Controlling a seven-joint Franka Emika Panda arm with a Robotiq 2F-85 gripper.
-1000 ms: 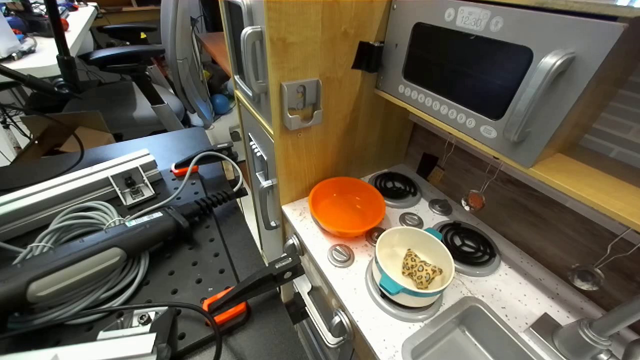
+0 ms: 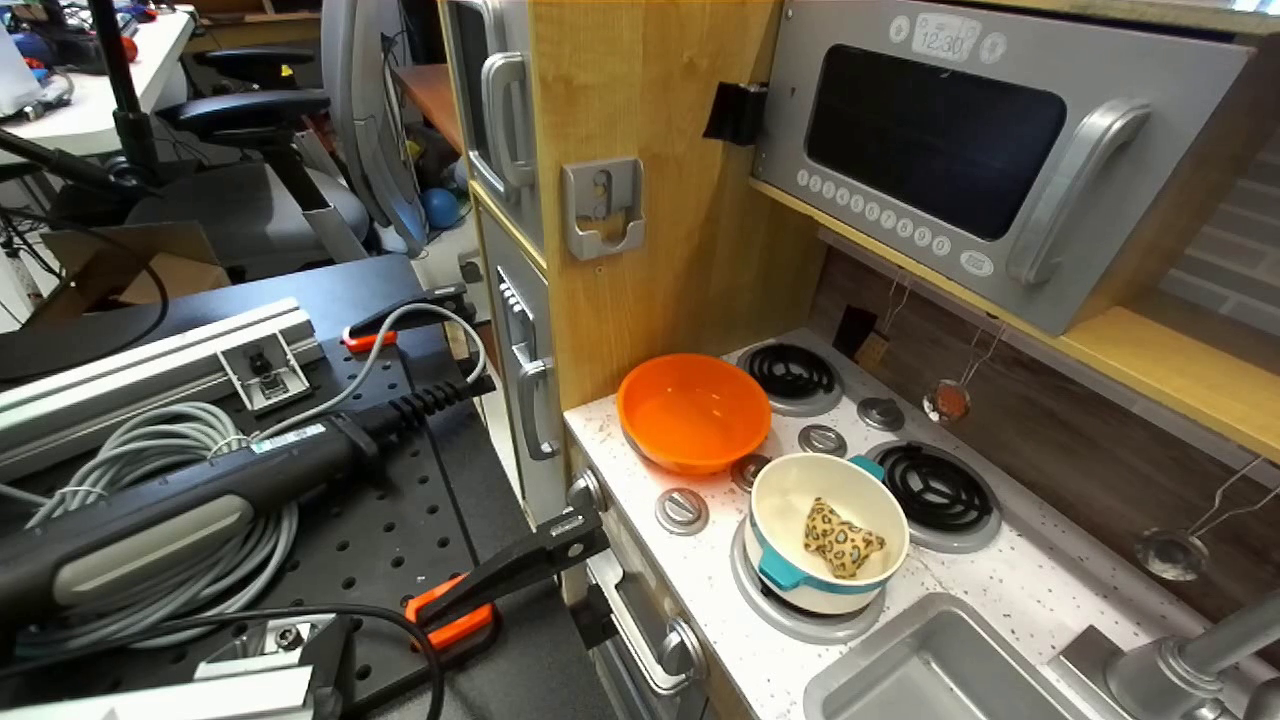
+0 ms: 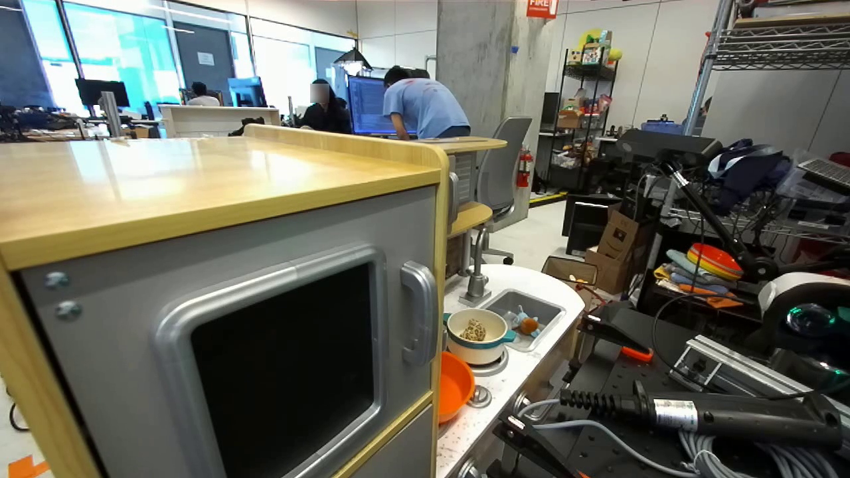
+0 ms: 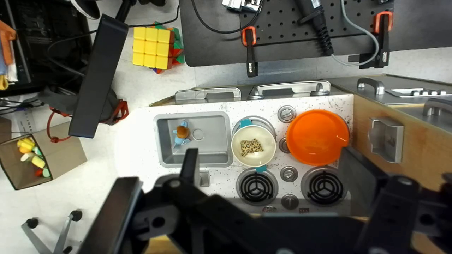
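In the wrist view my gripper stands wide open over the play kitchen, one finger (image 4: 190, 165) at the left and the other at the right. Nothing is between them but the distant counter. A cream pot (image 2: 768, 498) with teal handles sits on a front burner. Inside it lies a leopard-print soft item (image 2: 840, 539). Beside the pot an orange bowl (image 2: 693, 414) rests on the counter, near the wooden side wall. The sink (image 4: 162, 146) holds a small blue-and-brown toy (image 4: 182, 132). Neither exterior view shows the gripper.
A toy microwave (image 2: 936, 132) overhangs the back of the counter. The faucet (image 3: 476, 275) rises behind the sink. Clamps (image 4: 250, 50) and cables occupy the black table opposite. Two black burners (image 4: 257, 186) at the back are bare.
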